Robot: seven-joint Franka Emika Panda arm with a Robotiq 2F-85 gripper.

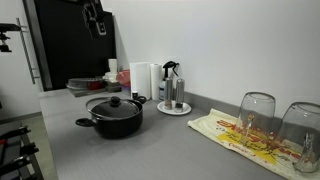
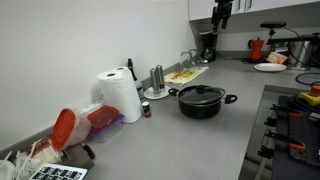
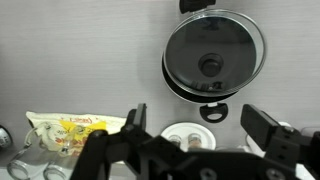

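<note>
A black pot [image 1: 117, 122] with a glass lid stands on the grey counter, one side handle toward the front left. In the wrist view, the lid [image 3: 213, 52] lies slightly off-centre over the pot, its dark knob [image 3: 210, 65] showing. High above the counter, clear of the pot, is my gripper. Its fingers [image 3: 136, 118] are wide apart with nothing held between them, and the pot's near handle [image 3: 213, 112] shows far below the gap.
Two upturned glass jars [image 1: 254, 115] rest on a yellow-and-white cloth [image 1: 215, 125] at the right. A white plate [image 1: 174, 108] with bottles and shakers stands near the wall. Paper towel [image 2: 119, 97] and stacked containers [image 2: 72, 128] stand behind the pot. The front counter is bare.
</note>
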